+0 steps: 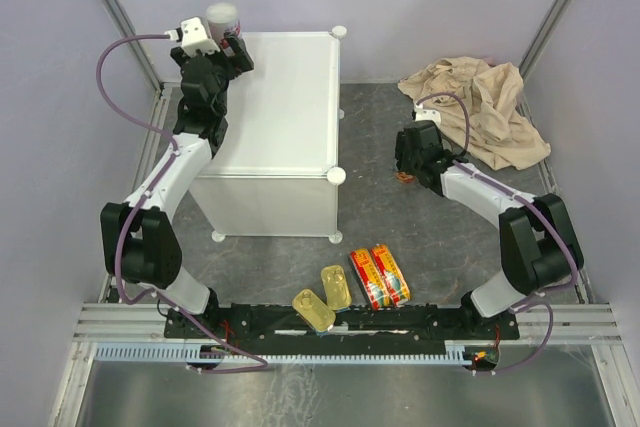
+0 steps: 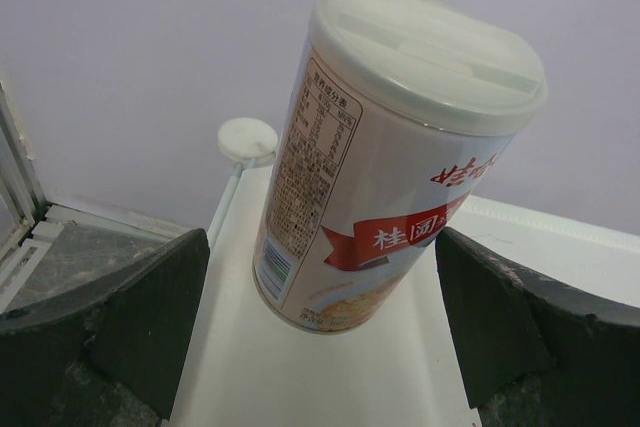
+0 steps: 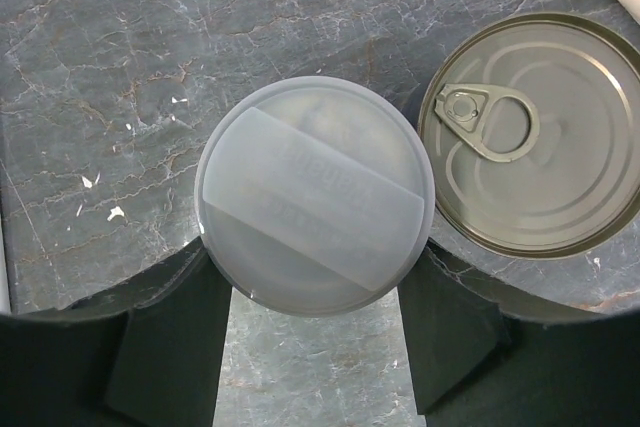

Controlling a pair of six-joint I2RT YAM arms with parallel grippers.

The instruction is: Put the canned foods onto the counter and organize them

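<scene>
A lidded can [image 2: 330, 197] with a white cap and red Chinese label stands on the white counter [image 1: 283, 107], at its far left corner. My left gripper [image 1: 212, 52] is open, with a finger on either side of that can. On the grey floor, another can with a translucent plastic lid [image 3: 315, 197] lies between the fingers of my right gripper. Both fingers come up close to its sides; whether they press on it cannot be made out. Close beside it stands a can with a pull-tab metal top [image 3: 570, 137].
Two yellow tins [image 1: 336, 287] and two red-and-orange packs [image 1: 380, 275] lie at the front of the floor. A crumpled beige cloth [image 1: 490, 112] fills the back right corner. Most of the counter top is bare.
</scene>
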